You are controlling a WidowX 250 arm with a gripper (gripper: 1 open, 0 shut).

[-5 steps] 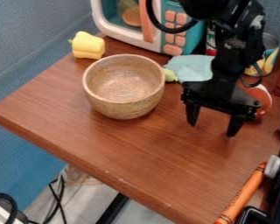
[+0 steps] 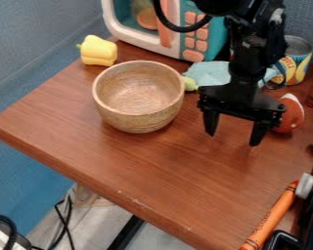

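Note:
My black gripper (image 2: 233,131) hangs over the wooden table (image 2: 146,186), right of a wooden bowl (image 2: 136,109), its two fingers apart and pointing down with nothing visible between them. A red-orange object with a white part (image 2: 289,115) lies behind it at the right, partly hidden. A pale blue cloth (image 2: 206,72) lies at the back, with a small yellow-green object beside the bowl.
A toy microwave (image 2: 199,39) and yellow pepper (image 2: 98,51) stand at the back, a can (image 2: 292,61) at back right. An orange crayon-like item (image 2: 272,220) lies front right. The front middle is clear.
My gripper has moved slightly up and to the left since a second ago. The other things look unchanged.

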